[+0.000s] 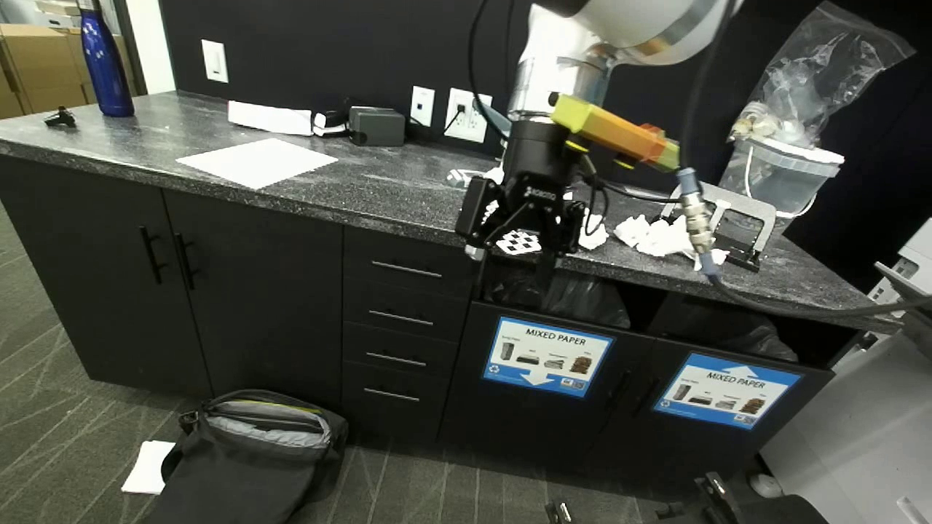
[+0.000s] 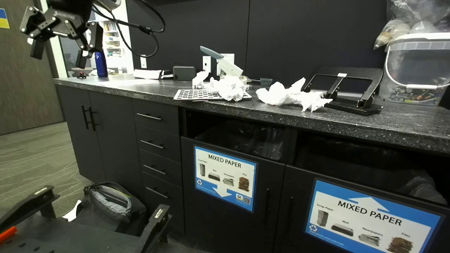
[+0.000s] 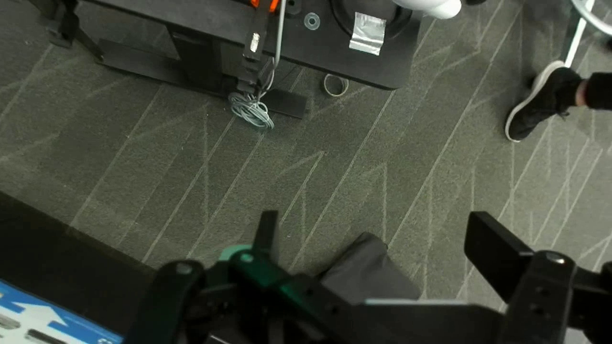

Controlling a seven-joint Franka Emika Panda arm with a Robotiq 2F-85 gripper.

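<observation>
My gripper (image 1: 511,259) hangs in front of the counter's edge in exterior view 1, fingers pointing down. In exterior view 2 the gripper (image 2: 59,54) is at the upper left, clear of the counter items. The wrist view shows its fingers (image 3: 494,255) wide apart, with only floor and part of a dark bag seen beyond the gap; it is open and empty. Crumpled white paper (image 2: 231,88) rests on a checkered board (image 2: 188,95). More crumpled paper (image 2: 278,93) lies to the right, by a black stand (image 2: 356,107). From exterior view 1 the arm partly hides the board.
A white sheet (image 1: 258,162), a grey box (image 1: 377,126) and a blue bottle (image 1: 105,65) stand along the left counter. A clear bucket (image 2: 415,63) is at the far right. Below are open-topped mixed paper bins (image 2: 236,130). A black bag (image 1: 253,463) lies on the floor.
</observation>
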